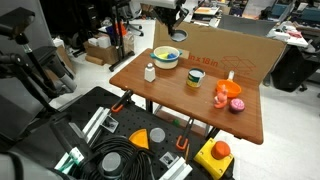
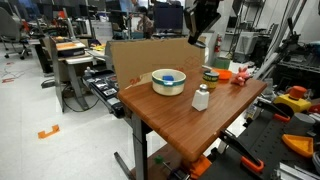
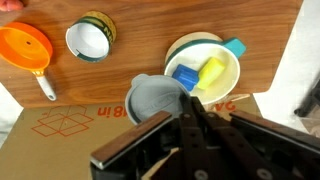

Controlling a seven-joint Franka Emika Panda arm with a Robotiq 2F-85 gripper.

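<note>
A grey, rounded item [image 3: 153, 98], perhaps a ladle head or small pan, is gripped by my gripper. That item [image 1: 179, 35] hangs in the air above the table, close to the white bowl [image 2: 167, 88]. Inside the bowl lie a blue block [image 3: 186, 77] and a yellow block [image 3: 211, 72]; a teal handle [image 3: 235, 47] juts from its side. The exact grip is hidden by the dark fingers.
An open can [image 3: 90, 38] stands right of the bowl, with a white bottle [image 1: 150, 73] in front. Farther right are an orange pan [image 3: 24, 46], a pink figure [image 1: 221, 98] and a pink ring [image 1: 237, 105]. Cardboard [image 1: 225, 50] walls the back edge.
</note>
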